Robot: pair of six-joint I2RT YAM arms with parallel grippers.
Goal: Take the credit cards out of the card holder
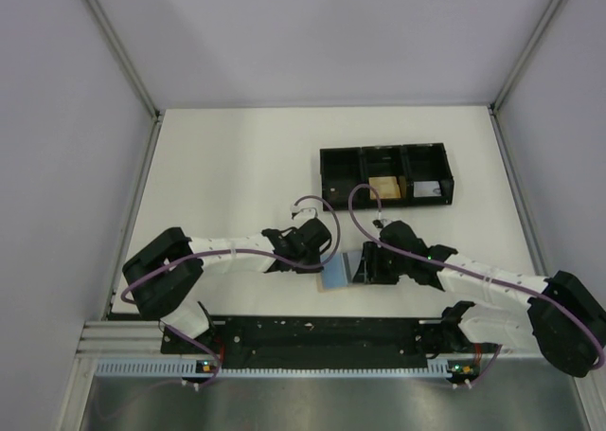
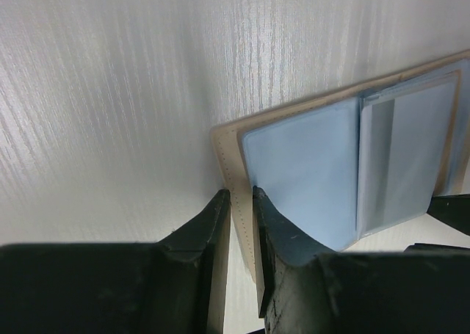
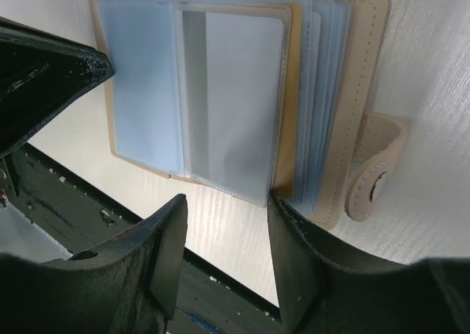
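Note:
The open tan card holder [image 1: 334,272] lies flat between my grippers, with pale blue panels [image 2: 305,172], a clear sleeve [image 3: 235,99], a gold card [image 3: 289,106], several bluish layers at its right and a snap strap [image 3: 374,165]. My left gripper is shut on the holder's tan edge at its left end. My right gripper is open over the right part, one fingertip at the lower corner of the sleeve and gold card.
A black compartment box [image 1: 365,153] with some cards inside stands behind, at the top right of the white table. The table's left part is clear. A dark edge [image 3: 88,202] runs along the front.

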